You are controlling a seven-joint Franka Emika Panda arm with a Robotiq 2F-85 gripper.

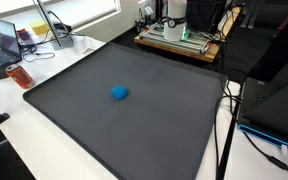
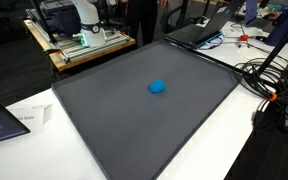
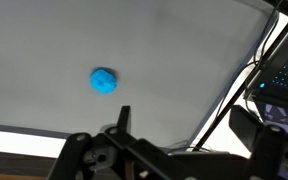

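Observation:
One small blue object lies on the dark grey board, left of the middle in exterior view 1. Exterior view 2 shows the same blue piece with an uneven, rounded outline. Seen from above in the wrist view, the blue lump is up and to the left of my gripper. Its two dark fingers are wide apart, so it is open, and the board's edge, white table and a black cable show between them. Neither exterior view clearly shows the gripper.
The grey board is otherwise clear. Beyond its far-left corner in exterior view 1 stand an orange-red can and a laptop. Black cables lie beside the board. A white card rests on the other side.

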